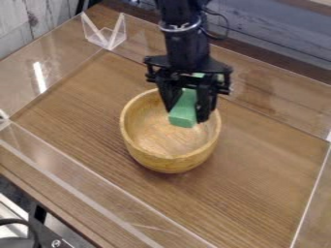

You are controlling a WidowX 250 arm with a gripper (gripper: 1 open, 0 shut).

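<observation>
My black gripper (185, 89) is shut on a green object (184, 111), held over the back part of a round yellow bowl (168, 158) in the middle of the wooden table. The inside of the bowl below the object looks empty, though its back part is partly hidden by the gripper. A second green patch shows behind the gripper, too small to tell what it is.
A clear plastic holder (106, 31) stands at the back left near the table's edge. The table (258, 194) is clear to the right and left of the bowl.
</observation>
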